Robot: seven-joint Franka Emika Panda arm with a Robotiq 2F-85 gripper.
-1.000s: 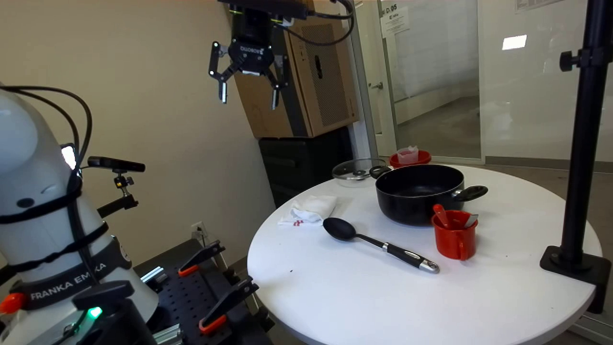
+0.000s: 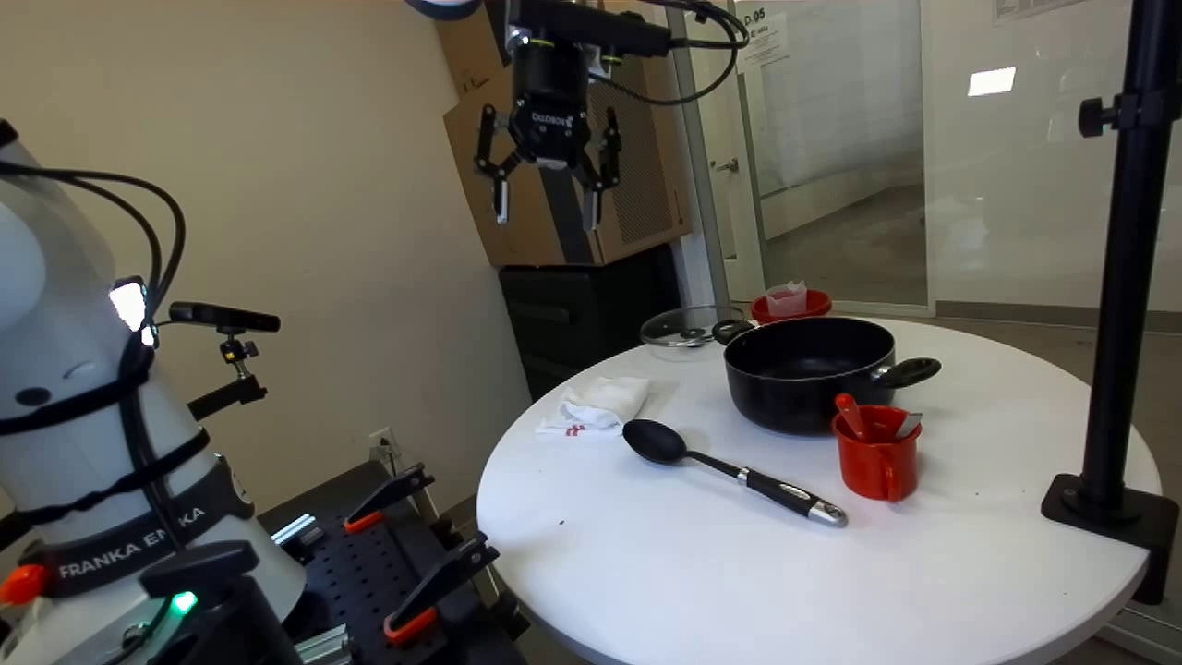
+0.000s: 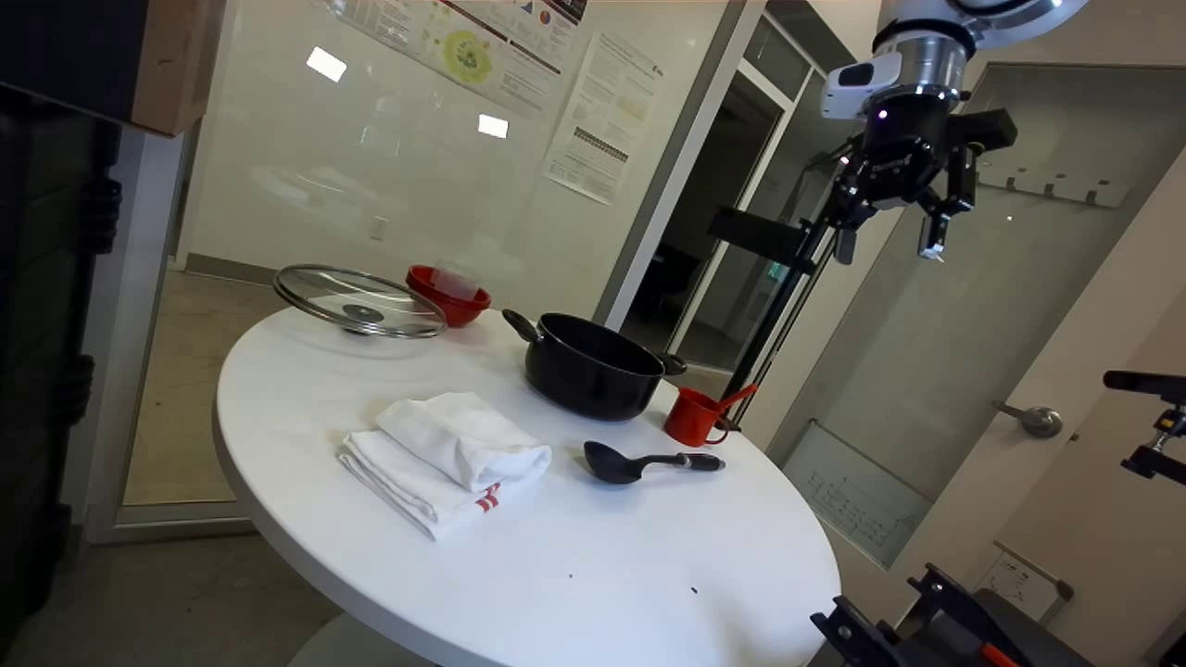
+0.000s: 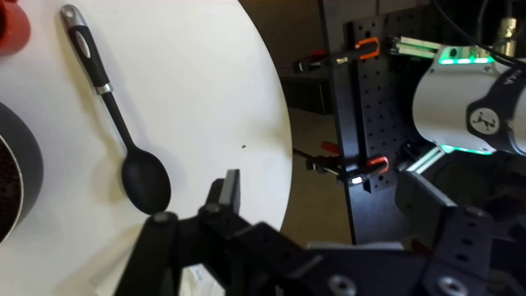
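Note:
High above the left side of the table, my gripper (image 2: 548,218) hangs open, its fingers wide apart and nothing between them. On the white table (image 2: 709,565) lies a black spoon (image 2: 656,442) with a black and silver handle; the wrist view shows its bowl (image 4: 146,181) left of my nearer finger. Behind it stands a black pot (image 2: 781,393) without its lid. A red cup (image 2: 877,465) holding a red-handled utensil sits at the pot's front right. A folded white towel (image 3: 456,456) with red marks rests on the table; my fingers mostly cover it in the wrist view.
The glass lid (image 3: 361,300) and red bowl (image 3: 450,295) are at the table's back. A black pole stand (image 2: 1108,332) rises at the right edge. Clamps (image 4: 362,52) grip the robot's base plate. The table's front is clear.
My gripper has moved right and slightly down in exterior view 1, still open. The objects on the table have not moved.

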